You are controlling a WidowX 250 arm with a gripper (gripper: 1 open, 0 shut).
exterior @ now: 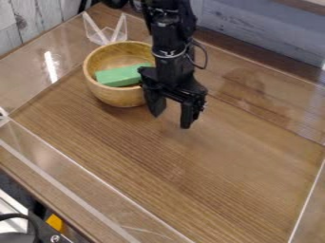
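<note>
My black gripper [173, 102] hangs low over the wooden table, open, its two fingers spread, just right of a wooden bowl [105, 95]. A green block [122, 77] rests in that bowl, its right end partly hidden by the arm. I see nothing held between the fingers.
The table [203, 180] is clear in front of the gripper and to the right. A white pronged object [105, 34] stands behind the bowl. Pale walls border the back, and a small yellow object [55, 221] lies beyond the table's lower left edge.
</note>
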